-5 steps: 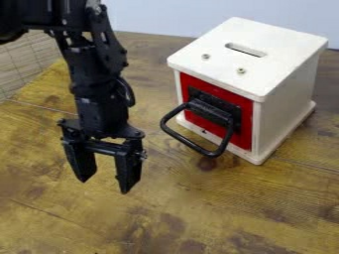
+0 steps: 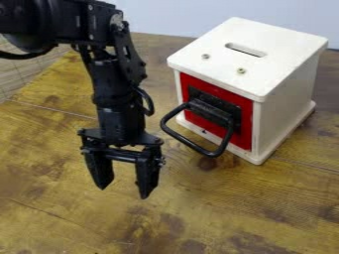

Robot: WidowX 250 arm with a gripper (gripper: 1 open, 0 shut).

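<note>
My black gripper (image 2: 122,171) hangs at the centre left, low above the wooden table, its fingers apart with nothing between them. To its right stands a white box (image 2: 275,62) with a slot and two bolts on its sloped top. Its red front (image 2: 244,149) carries a black mount with a black looped handle (image 2: 184,138) sticking out toward my gripper, a short way from it.
The wooden table (image 2: 225,218) is clear in the foreground. A wire mesh (image 2: 20,69) lies at the left edge behind the arm, and a pale surface runs along the back.
My gripper has moved a little to the right, toward the handle. The box and handle look unchanged.
</note>
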